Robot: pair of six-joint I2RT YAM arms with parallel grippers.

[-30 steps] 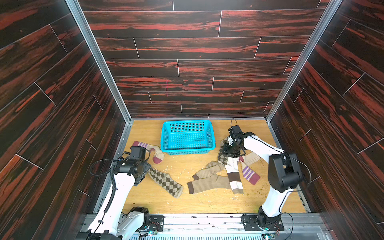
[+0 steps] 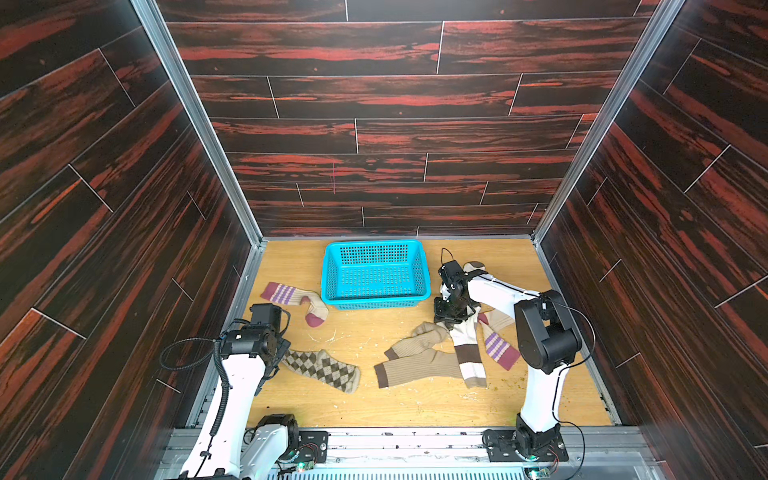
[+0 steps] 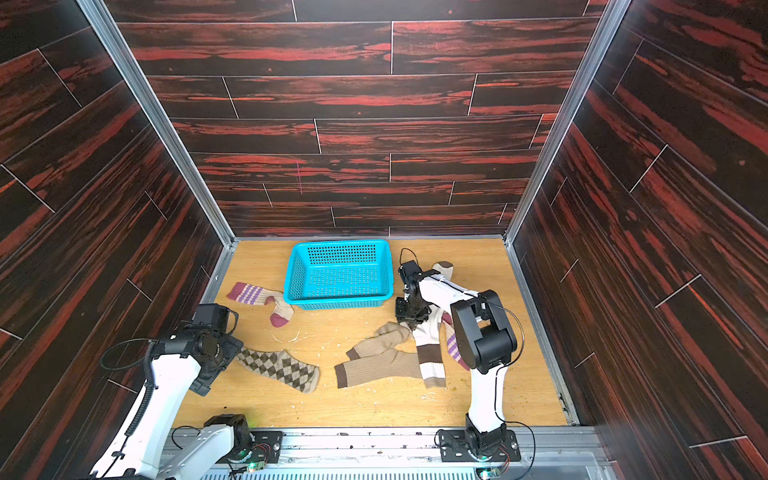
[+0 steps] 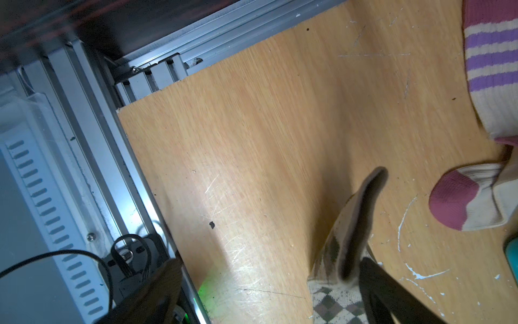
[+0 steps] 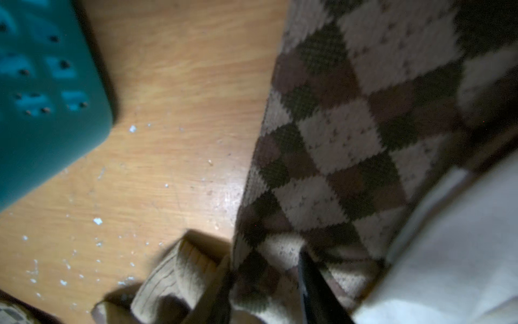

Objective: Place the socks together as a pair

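Note:
One argyle sock (image 2: pixel 320 368) lies at the left front, its raised cuff under my open left gripper. The other argyle sock (image 5: pixel 345 135) lies right of the basket, mostly beneath my right arm, with my part-open right gripper at its near end. A white-and-brown striped sock (image 2: pixel 468 352) is beside it. Two plain brown socks (image 2: pixel 416 368) lie at the centre front. Purple-striped socks are at left (image 2: pixel 284 294) and right (image 2: pixel 501 348).
A blue plastic basket (image 2: pixel 376 304) stands at the back middle. Bare wooden table (image 2: pixel 360 328) shows between basket and socks. Dark walls enclose the sides and back.
My right gripper has moved left and slightly toward the front. My left gripper has moved left and down, and the left argyle sock has shifted slightly left.

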